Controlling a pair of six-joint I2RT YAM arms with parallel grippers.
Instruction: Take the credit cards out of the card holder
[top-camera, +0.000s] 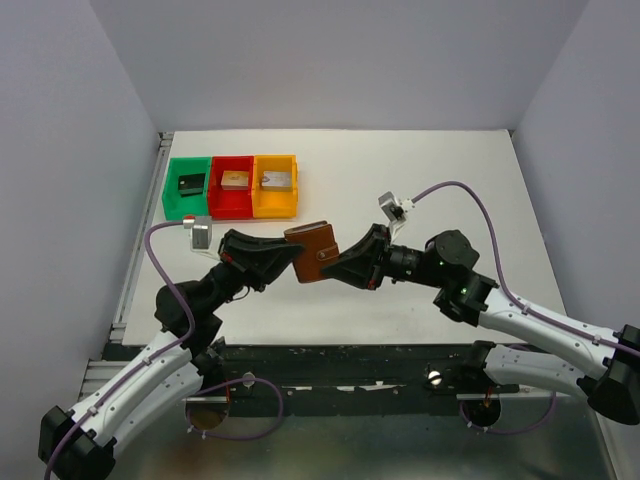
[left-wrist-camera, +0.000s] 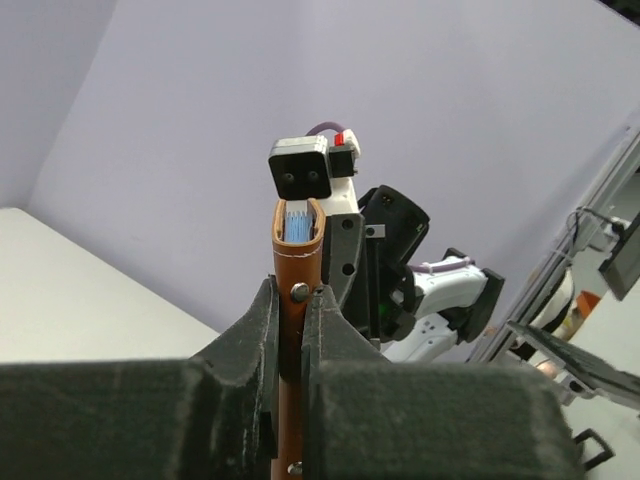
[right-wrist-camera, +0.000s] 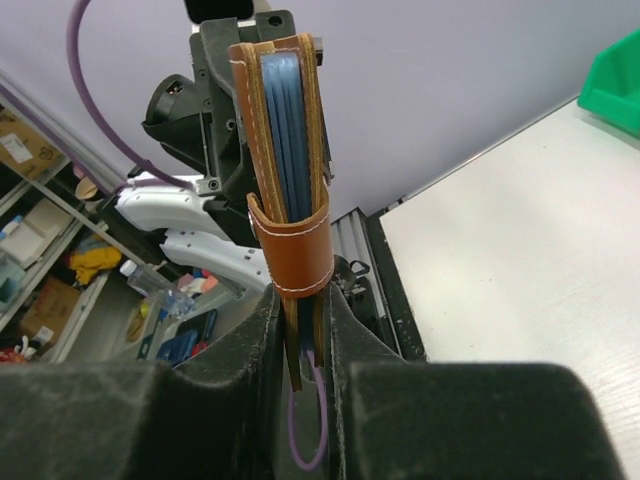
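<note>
Between the two arms, held up off the table, is the brown card holder (top-camera: 313, 252), its strap fastened with a snap (left-wrist-camera: 299, 291). Bluish cards (right-wrist-camera: 285, 120) show inside it, edge-on, in both wrist views. My right gripper is shut on the holder's right side, below the strap in its wrist view. My left gripper has its fingers close along both faces of the holder's left side; whether they press on it or stand slightly apart does not show clearly.
Green (top-camera: 168, 200), red (top-camera: 232, 206) and yellow (top-camera: 275, 206) bins stand side by side at the table's back left, each with a flat item inside. The white table (top-camera: 430, 170) is otherwise bare.
</note>
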